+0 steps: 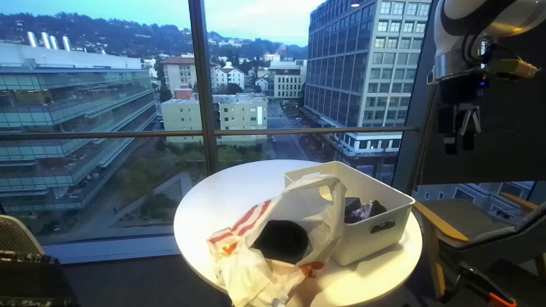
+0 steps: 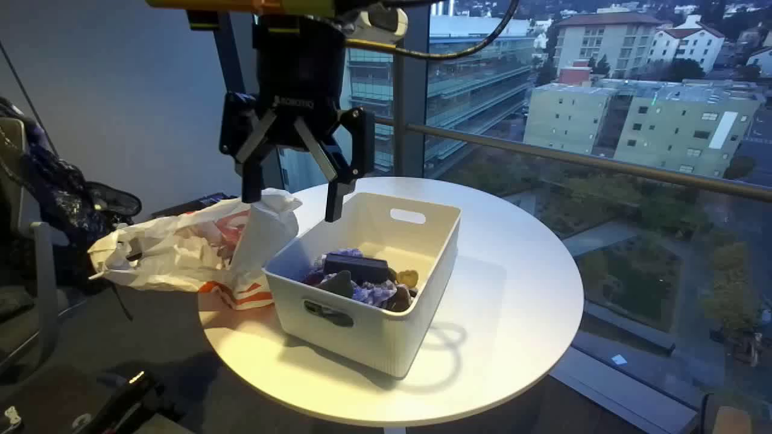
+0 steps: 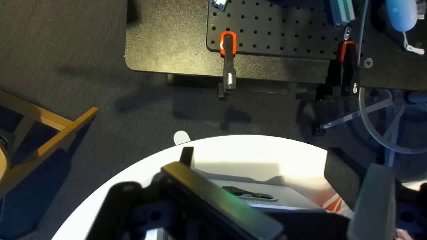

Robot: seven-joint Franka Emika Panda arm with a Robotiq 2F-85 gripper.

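A white bin (image 2: 387, 329) stands on the round table, holding a dark box (image 2: 356, 267), purple crumpled stuff (image 2: 376, 293) and some brownish pieces (image 2: 407, 278). Beside it slumps a white plastic bag (image 1: 240, 271) with red markings; a black round thing (image 1: 281, 240) shows at its opening. My gripper (image 2: 293, 206) hangs high above the table near the bin's near end. Its fingers (image 2: 337, 199) are spread wide, nothing between them. In the wrist view the fingers cover much of the bin's side (image 3: 288, 194).
The round white table (image 2: 506, 304) has free room on the window side of the bin. A dark workbench (image 3: 172, 44) with clamps (image 3: 229, 68) lies beyond a floor gap. Chairs stand around, one with a wooden arm (image 1: 440, 222).
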